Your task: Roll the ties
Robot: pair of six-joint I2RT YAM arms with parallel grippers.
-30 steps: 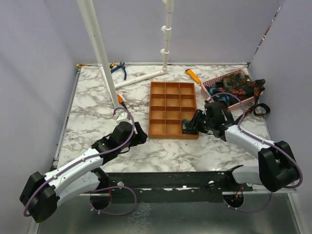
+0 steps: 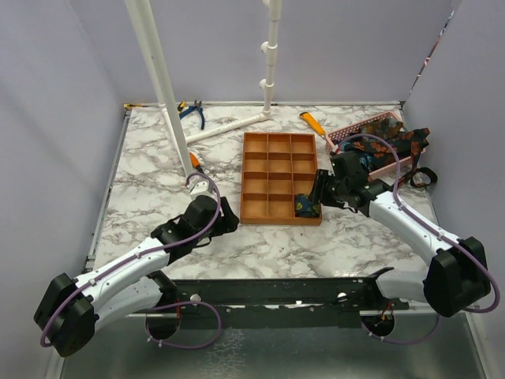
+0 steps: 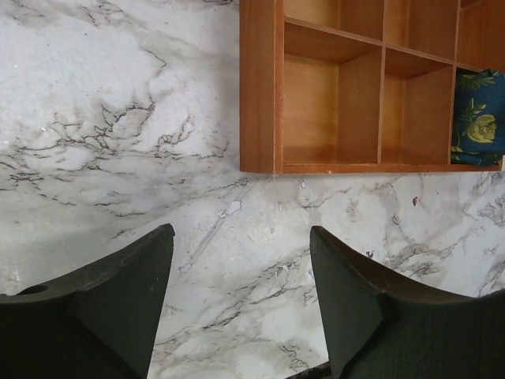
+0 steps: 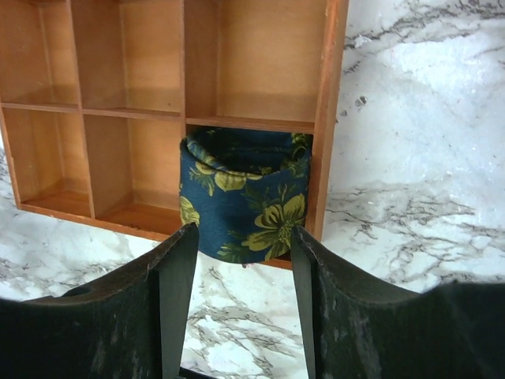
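A rolled tie (image 4: 245,201), dark blue with yellow-green flowers, sits in the front right compartment of the wooden organizer (image 2: 255,148). Its coil shows at the top in the right wrist view. My right gripper is open just in front of that compartment, with the tie beyond its fingertips and nothing clasped. Over bare marble, left of the organizer's front corner, my left gripper stands open and empty. More ties (image 2: 379,140) lie heaped in the pink basket (image 2: 341,133) at the back right, one dark end hanging over its side.
The other organizer compartments look empty. A white pipe stand (image 2: 229,127) rises at the back left, near blue-handled pliers (image 2: 192,113). An orange-handled tool (image 2: 312,123) lies behind the organizer. Marble on the left and in front is clear.
My right gripper was at the tie's compartment a second ago and has since shifted slightly away from it. The tie stays in its compartment. My left arm barely moves.
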